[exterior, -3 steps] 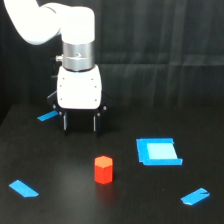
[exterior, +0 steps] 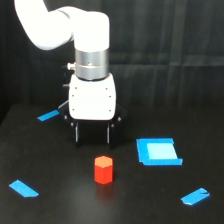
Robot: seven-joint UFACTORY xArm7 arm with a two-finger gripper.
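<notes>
A small red block (exterior: pixel 103 169) rests on the dark table in the lower middle of the camera view. Above and behind it in the image hangs my gripper (exterior: pixel 93 135), pointing down from the white hand. Its thin dark fingers stand well apart, faint against the black background, and nothing shows between them. The block appears below the fingertips and slightly to the right, apart from them.
A pale square (exterior: pixel 161 151) framed by blue tape (exterior: pixel 142 151) lies right of the block. Blue tape strips mark the table at front left (exterior: pixel 23 188), front right (exterior: pixel 195 197) and back left (exterior: pixel 48 115). Bare table surrounds the block.
My gripper has moved to the right and lower in the image, nearer to the red block. The block and the tape have stayed where they were.
</notes>
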